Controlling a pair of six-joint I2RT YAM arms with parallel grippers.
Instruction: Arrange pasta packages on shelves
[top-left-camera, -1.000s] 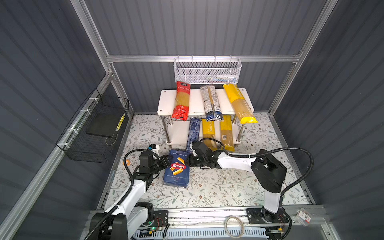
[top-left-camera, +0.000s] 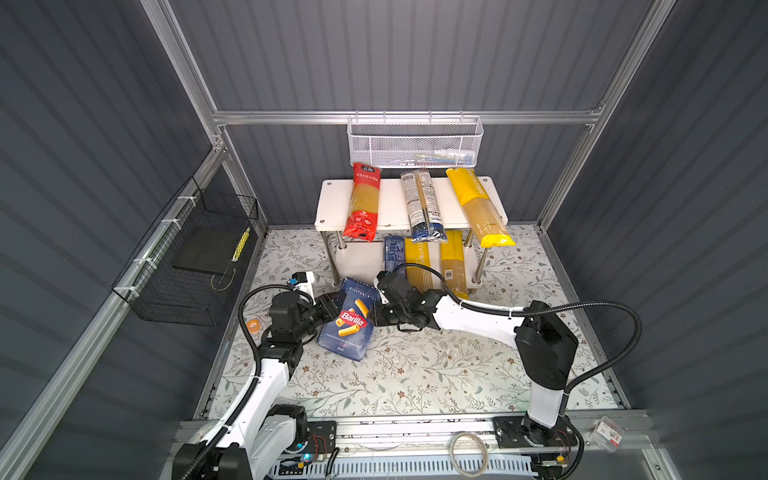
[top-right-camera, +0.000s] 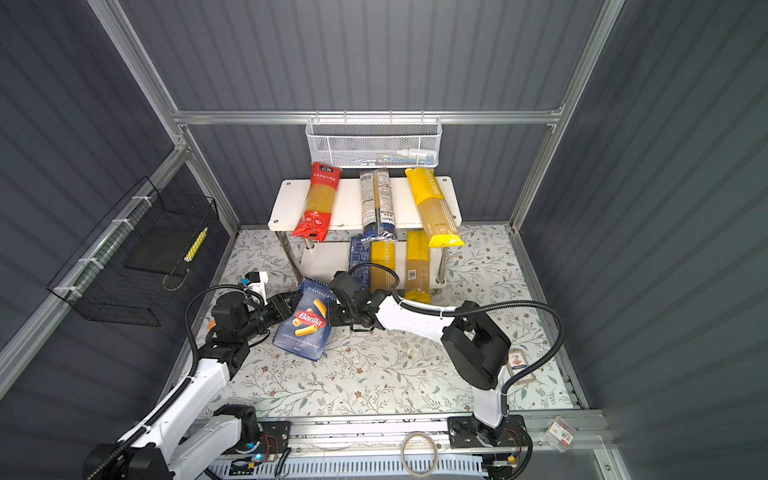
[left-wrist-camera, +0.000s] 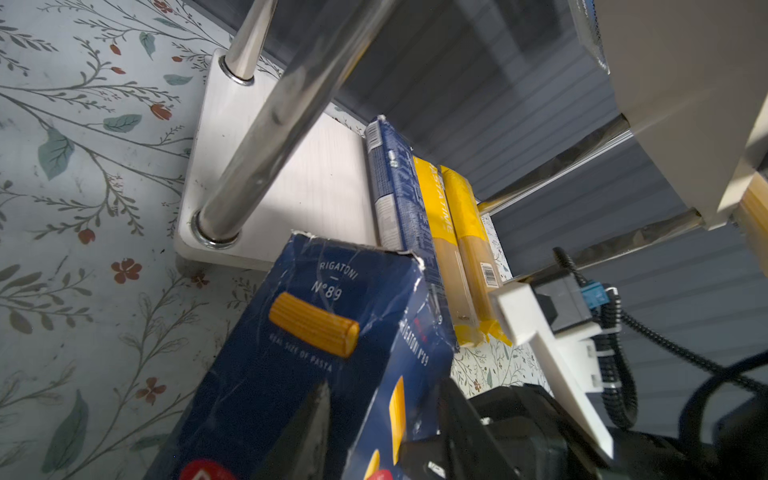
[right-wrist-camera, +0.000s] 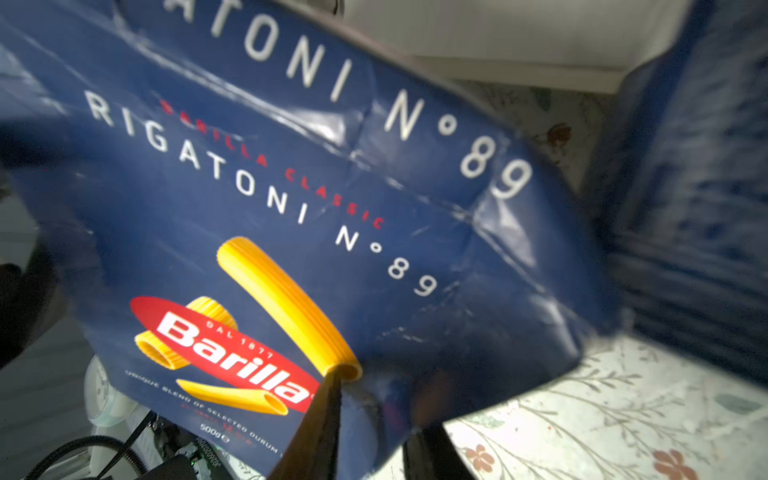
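Note:
A dark blue Barilla rigatoni pack (top-left-camera: 345, 336) is held between both grippers, tilted before the lower shelf's left part. My left gripper (top-left-camera: 337, 304) is shut on its left side; my right gripper (top-left-camera: 377, 316) is shut on its right side. On the lower shelf (left-wrist-camera: 304, 200) lie another blue pack (left-wrist-camera: 396, 192) and two yellow packs (left-wrist-camera: 472, 240). On the upper shelf (top-left-camera: 388, 204) lie a red pack (top-left-camera: 363, 200), a blue-white pack (top-left-camera: 422, 204) and a yellow pack (top-left-camera: 480, 204).
Steel posts (left-wrist-camera: 280, 120) stand at the shelf corners, close to the held pack. A black wire basket (top-left-camera: 184, 272) hangs on the left wall, a white mesh basket (top-left-camera: 384, 136) at the back. The front right floor is partly clear, under my right arm.
Both grippers have moved up and toward the shelf with the rigatoni pack, which now sits higher and more tilted in the top left view.

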